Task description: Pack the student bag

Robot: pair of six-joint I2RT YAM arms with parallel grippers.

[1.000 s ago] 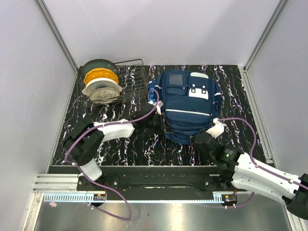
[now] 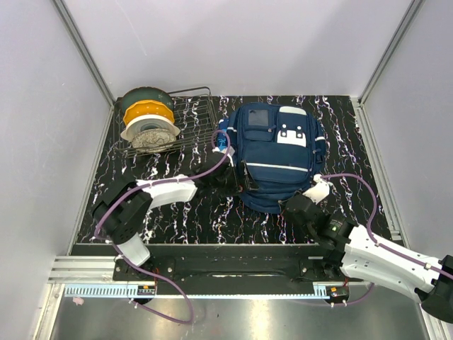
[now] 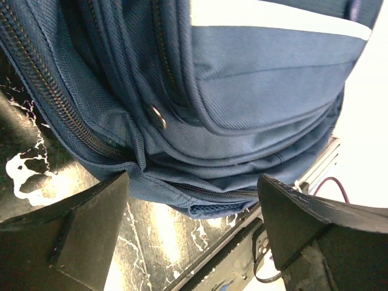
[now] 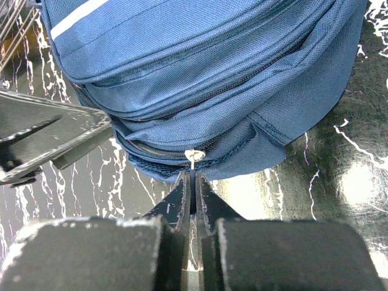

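Observation:
The navy backpack point(image 2: 276, 149) lies on the dark marbled counter, its front pockets upward. My left gripper is at its lower left, fingers apart over the zippered fabric edge, with the zipper tracks point(image 3: 73, 121) between and beyond them. My right gripper is shut on a zipper pull point(image 4: 194, 156) at the bag's lower zipper, the pale tab showing above the fingertips. The left gripper's fingers also reach into the right wrist view from the left.
A wire rack point(image 2: 198, 120) with stacked plates and bowls point(image 2: 147, 108) stands at the back left. A blue item point(image 2: 222, 138) lies between rack and bag. Bare counter shows at front left and right.
My left gripper has shifted slightly at the bag's lower left edge since a second ago. The right arm looks still.

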